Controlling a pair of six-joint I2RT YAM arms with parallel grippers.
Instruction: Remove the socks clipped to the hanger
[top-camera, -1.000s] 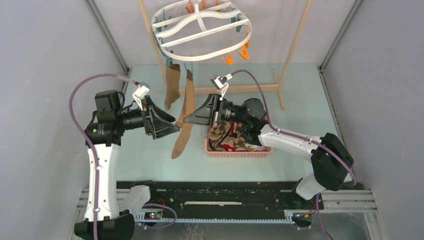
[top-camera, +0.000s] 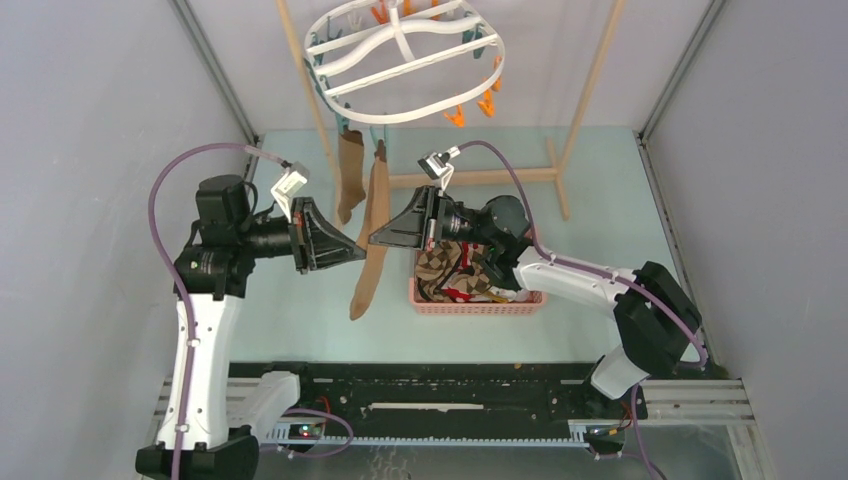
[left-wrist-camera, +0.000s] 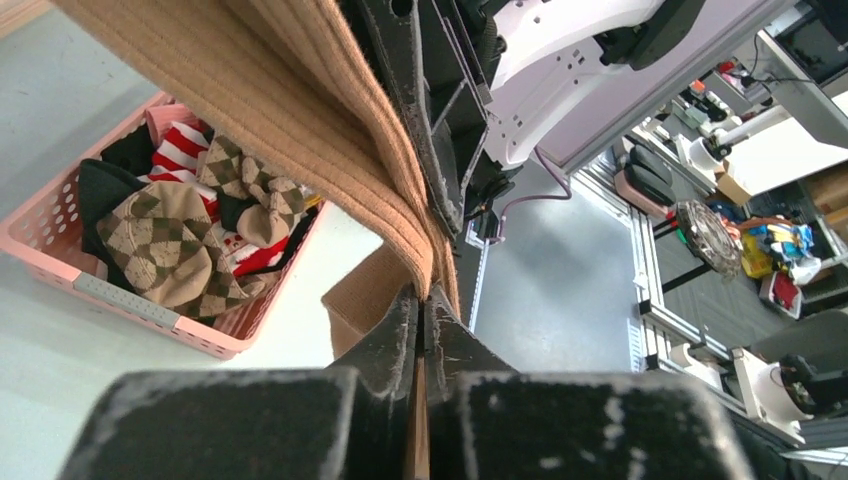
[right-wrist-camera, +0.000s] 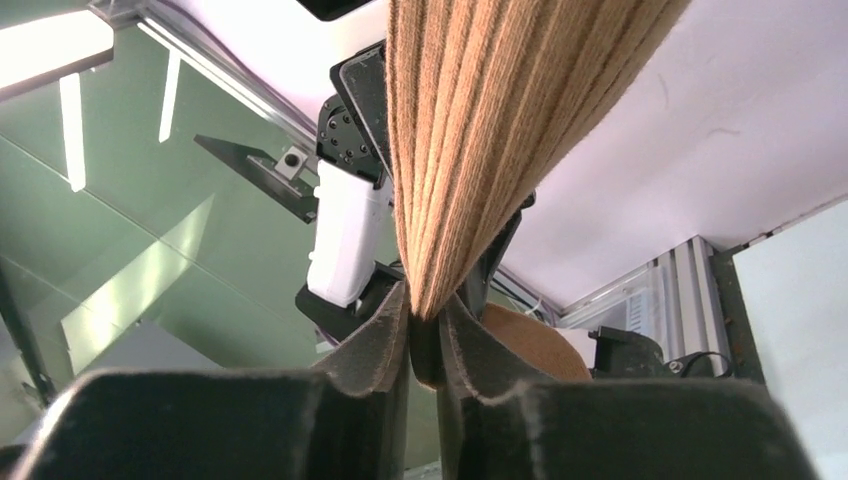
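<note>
A long tan sock (top-camera: 364, 285) hangs by clips from the white oval hanger (top-camera: 410, 107), with a shorter brown sock (top-camera: 351, 175) to its left. My left gripper is shut on the long sock, its tips pinching a narrow fold. From the other side, my right gripper has its fingertips close together around the same sock, whose ribbed fabric bunches between them. In the top view both grippers meet the sock at about mid-length, facing each other.
A pink basket (top-camera: 476, 307) full of mixed socks stands under the right arm. Orange and teal clips line the hanger. A wooden stand (top-camera: 500, 176) is behind; the pale table is clear at left and front.
The left arm has moved slightly to the right. The long sock's lower end has shifted a little to the right, and the shorter sock behind has swung.
</note>
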